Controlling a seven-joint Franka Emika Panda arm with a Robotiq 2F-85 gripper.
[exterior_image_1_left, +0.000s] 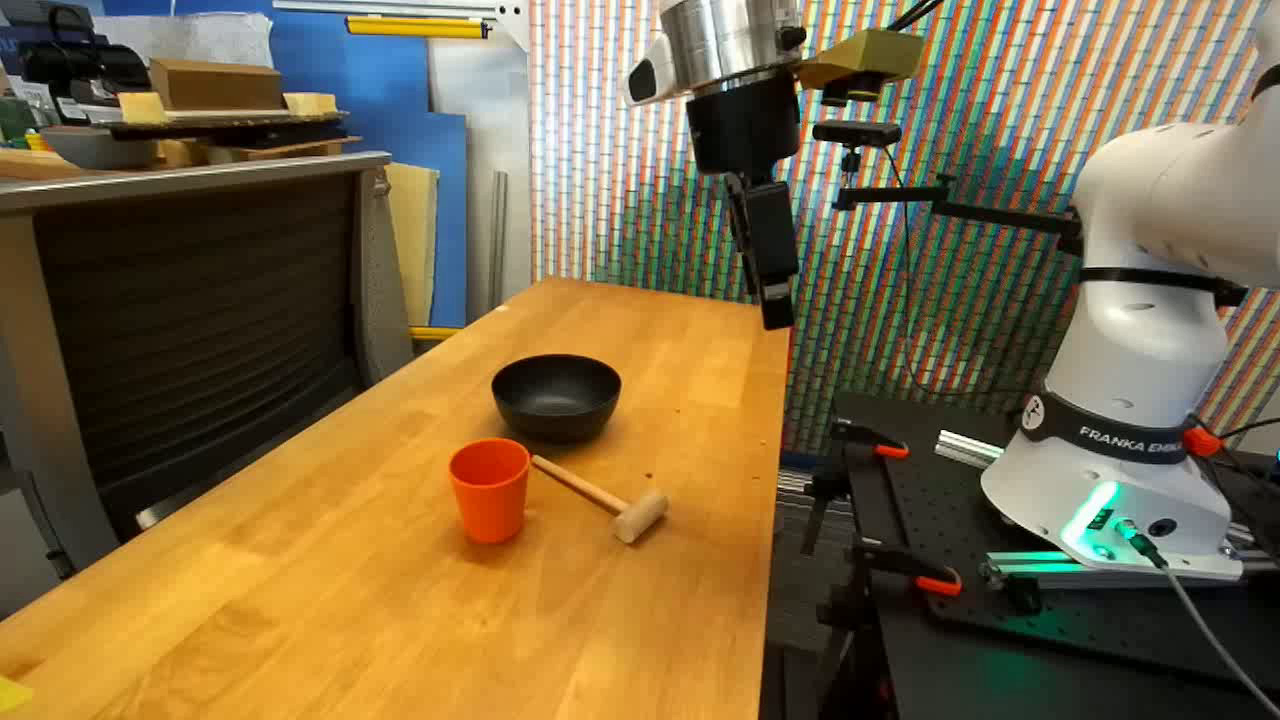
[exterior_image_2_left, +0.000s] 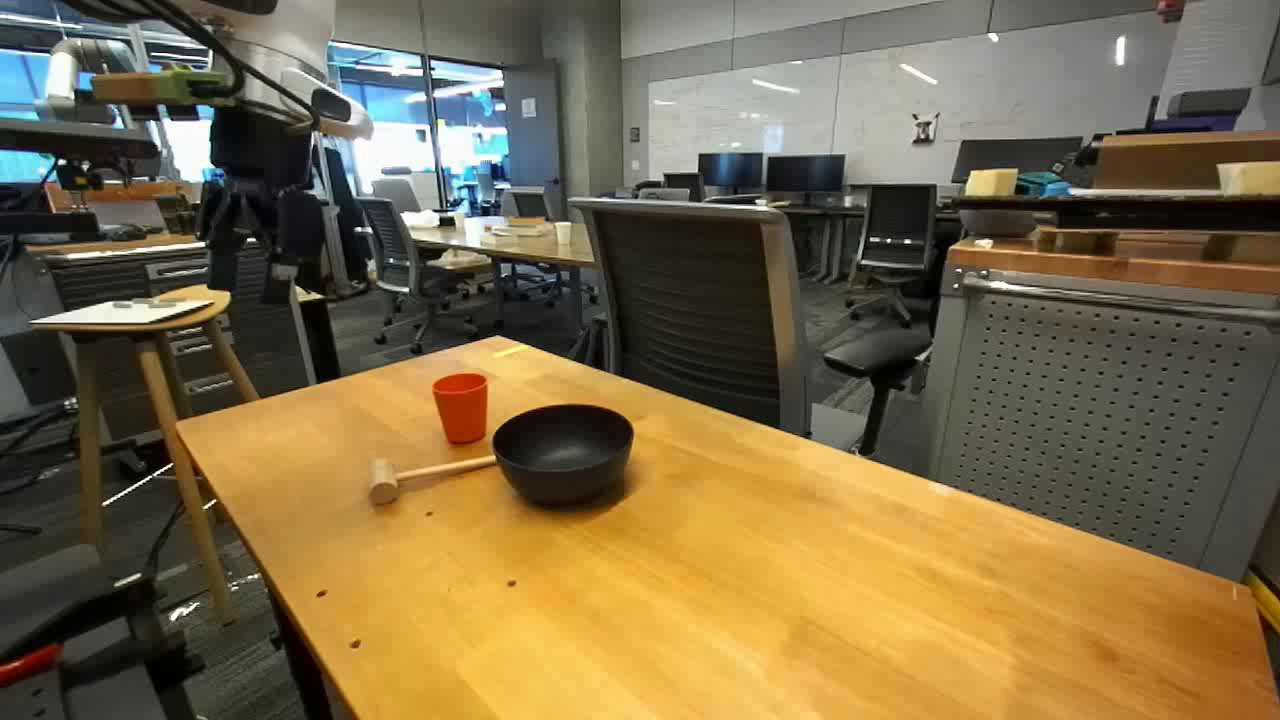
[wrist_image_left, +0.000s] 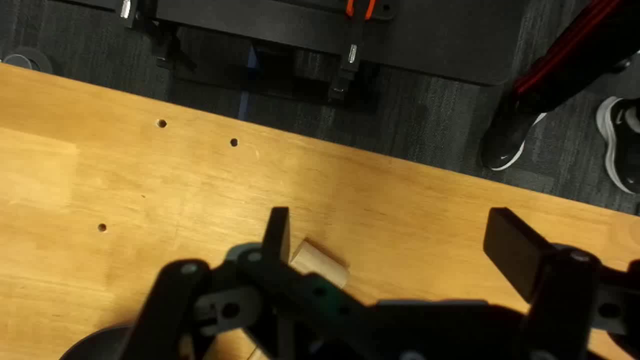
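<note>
On the wooden table lies a small wooden mallet (exterior_image_1_left: 600, 496), its handle end by the black bowl and the orange cup. The orange cup (exterior_image_1_left: 489, 490) stands upright, empty as far as its opening shows. Beside it is the black bowl (exterior_image_1_left: 555, 397), also upright. High over the table hangs my gripper, its two fingers wide apart with nothing between them. In the wrist view the mallet's head (wrist_image_left: 319, 264) shows below, close to the left finger, while the gripper body hides most of the handle. Only the rim of the bowl (wrist_image_left: 96, 345) appears there, and the cup is hidden.
The wooden table (exterior_image_2_left: 840, 576) is bare around the three objects. An office chair (exterior_image_2_left: 702, 312) stands against its far side. In the wrist view, a black bench (wrist_image_left: 432, 36) lies beyond the table edge, and a person's shoes (wrist_image_left: 624, 144) show on the floor.
</note>
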